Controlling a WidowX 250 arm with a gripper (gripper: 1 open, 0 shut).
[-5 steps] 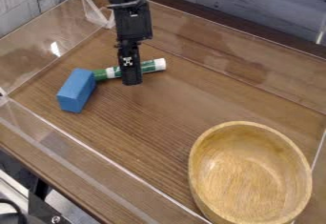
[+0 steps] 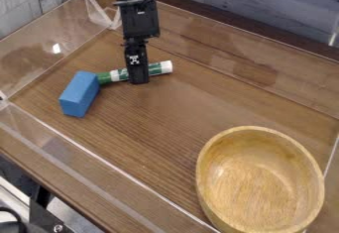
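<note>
My black gripper [image 2: 137,76] reaches down from the top centre onto a green and white cylinder, like a marker [image 2: 157,67], lying on the wooden table [image 2: 199,108]. Its fingertips are over the middle of the cylinder and appear shut; whether anything is between them is too small to tell. A blue block [image 2: 79,94] lies just left of the cylinder's left end.
A large pale yellow bowl [image 2: 261,177] sits at the front right. The middle and back right of the table are bare. Clear low walls edge the left side, and a raised edge runs along the back right.
The gripper has shifted very slightly to the right. The cylinder and the block look nearly unmoved.
</note>
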